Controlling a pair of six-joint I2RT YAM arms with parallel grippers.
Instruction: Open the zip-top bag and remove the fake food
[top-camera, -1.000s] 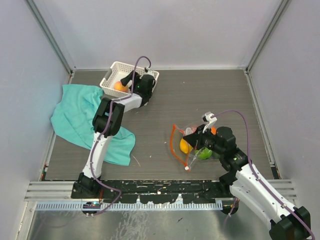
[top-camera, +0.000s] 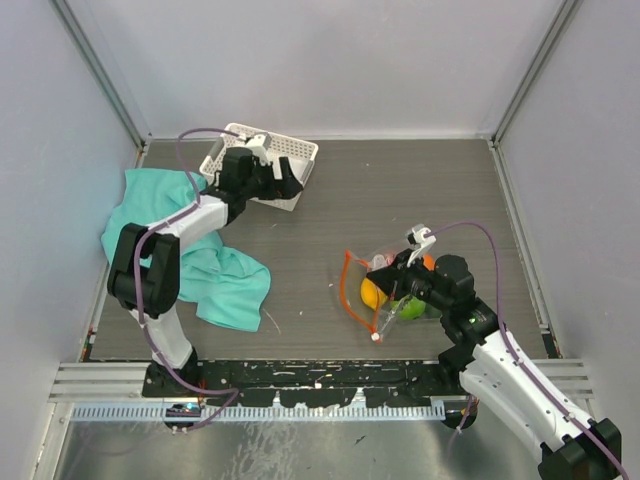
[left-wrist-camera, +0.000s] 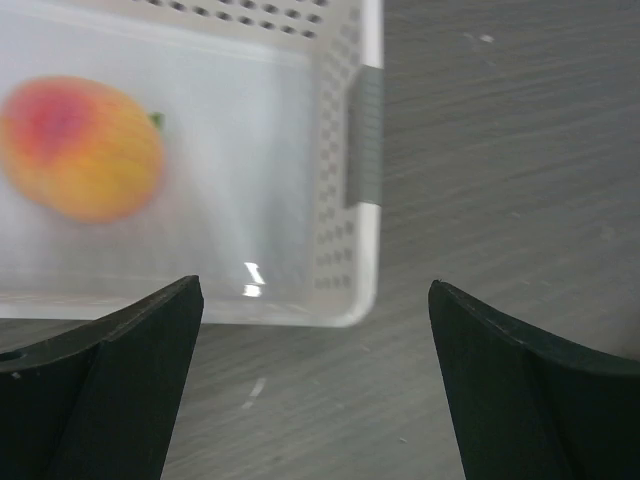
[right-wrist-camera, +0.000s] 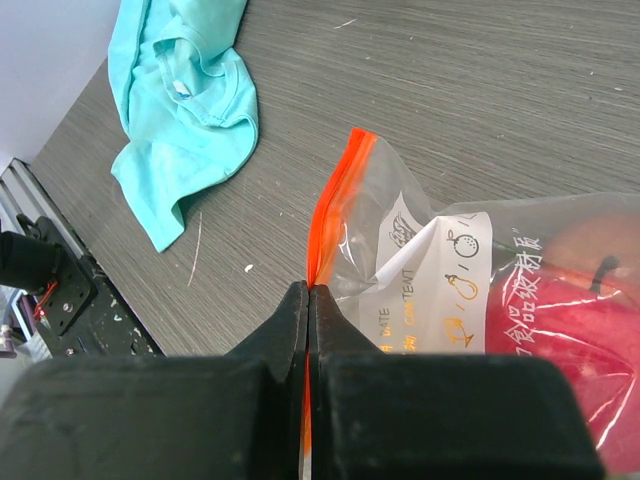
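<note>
The clear zip top bag (right-wrist-camera: 455, 270) lies at right of centre on the table, its orange edge (top-camera: 344, 285) standing in an open loop. Inside it are a yellow fake food piece (top-camera: 370, 293), a green one (top-camera: 409, 308) and a red one (right-wrist-camera: 570, 330). My right gripper is shut on the bag's orange-edged rim. Over the front right of the white basket, my left gripper has its fingers apart and nothing between them. A peach-like fake fruit (left-wrist-camera: 85, 148) rests in the basket; the left arm hides it in the top view.
The white basket (top-camera: 302, 148) stands at the back left. A turquoise cloth (top-camera: 235, 285) lies in front of it, partly under the left arm. Bare table spreads between basket and bag and across the back right.
My left arm, earlier with its gripper in the basket by the peach-like fake fruit, has swung its wrist left and its fingers now point right over the basket's front. The right arm has stayed still.
</note>
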